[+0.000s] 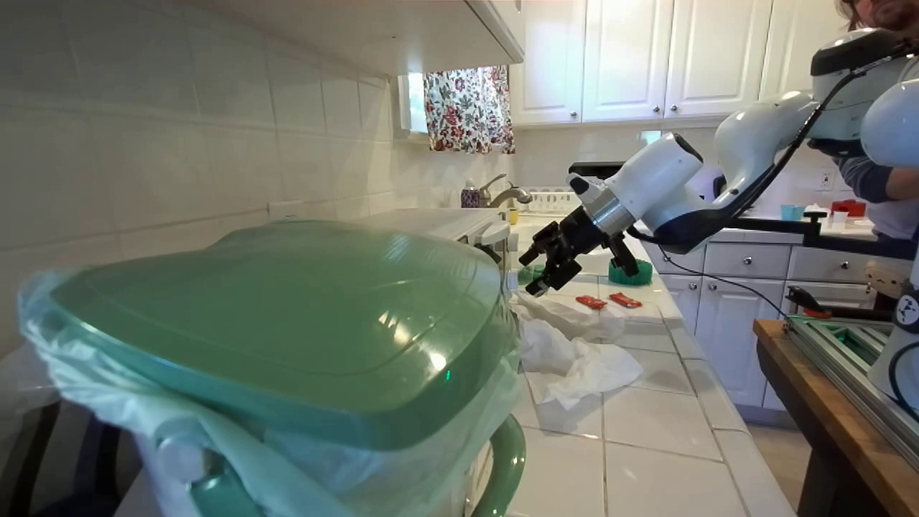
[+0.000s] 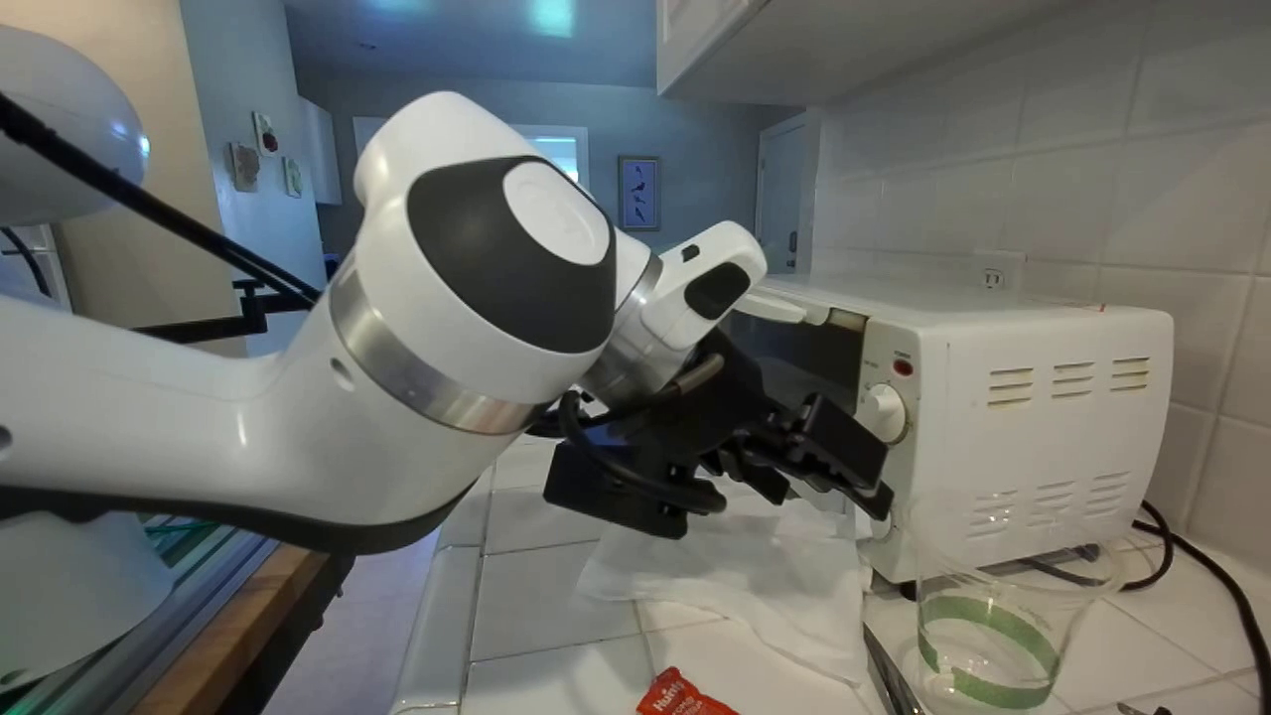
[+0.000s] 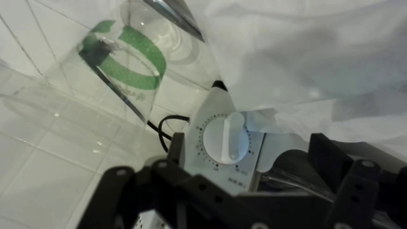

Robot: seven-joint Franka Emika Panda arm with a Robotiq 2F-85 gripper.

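Note:
My gripper is open, its two black fingers spread to either side of the white timer knob (image 3: pixel 229 138) in the wrist view. The knob is on the front panel of a white toaster oven (image 2: pixel 1025 393), and nothing is held. From the second exterior view, the fingers (image 2: pixel 834 447) stand close in front of the oven's control panel, near its lower part; whether they touch it I cannot tell. An upper knob (image 2: pixel 883 412) shows beside them there. In the first exterior view the gripper (image 1: pixel 532 274) points down and left toward the oven's front.
A clear glass with green tape (image 2: pixel 989 649) stands beside the oven. Crumpled white paper (image 1: pixel 573 362) covers part of the tiled counter below my gripper. Red packets (image 1: pixel 624 300) lie farther back. A green-lidded bin (image 1: pixel 293 319) fills the first exterior view's left. The counter's front stretch in the first exterior view is clear.

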